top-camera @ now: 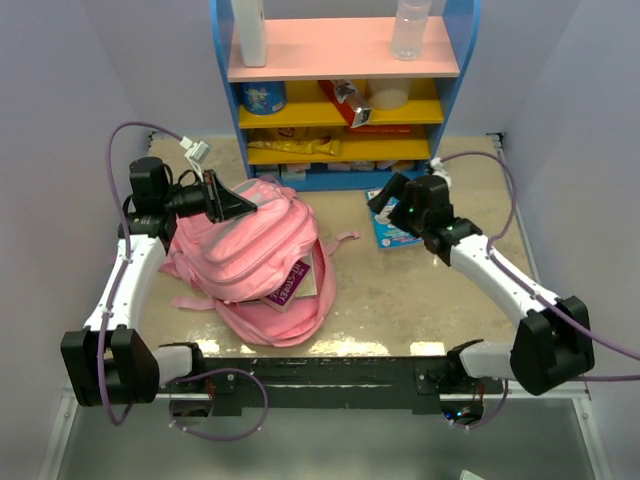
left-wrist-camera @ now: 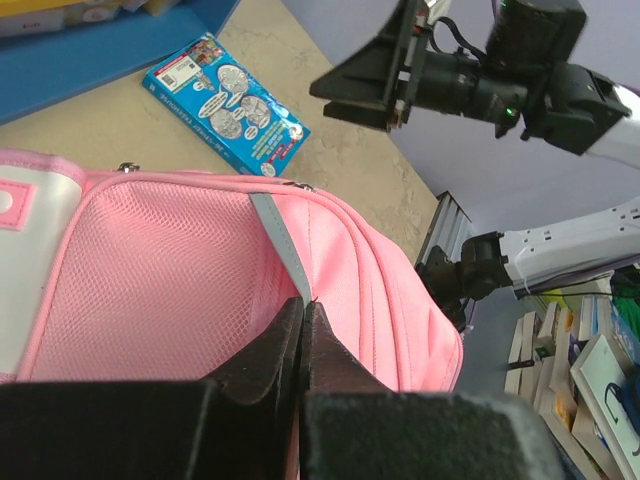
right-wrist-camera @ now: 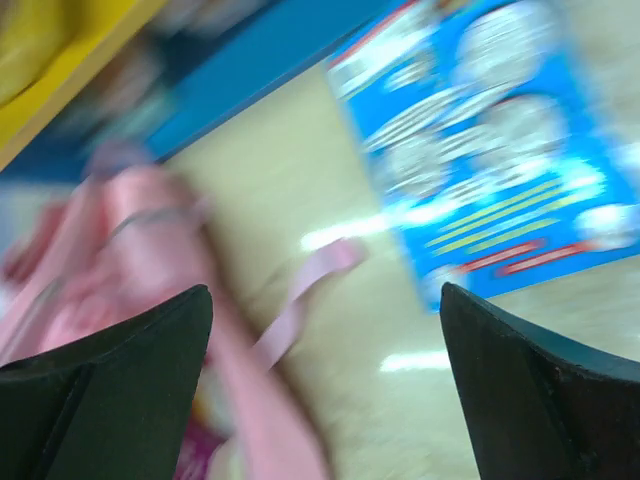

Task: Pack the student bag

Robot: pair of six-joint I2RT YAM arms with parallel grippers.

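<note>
The pink bag point(top-camera: 245, 235) lies on the left of the table, its opening facing right and front. My left gripper point(top-camera: 254, 208) is shut on the bag's upper fabric, where a grey trim point(left-wrist-camera: 281, 240) runs to the fingertips in the left wrist view. A purple book point(top-camera: 290, 285) shows partly inside the opening. To the right of the bag a blue book or box point(left-wrist-camera: 228, 108) lies flat on the table. Close to it hangs my open right gripper, empty, with the blue item point(right-wrist-camera: 490, 190) ahead of its right finger; the right wrist view is blurred.
Behind stands a shelf point(top-camera: 345, 50) with a bottle point(top-camera: 410, 28), a blue can point(top-camera: 264, 97) and yellow packets point(top-camera: 295, 146). A pink strap point(top-camera: 343, 240) lies between bag and blue item. The table's front right point(top-camera: 400, 310) is clear.
</note>
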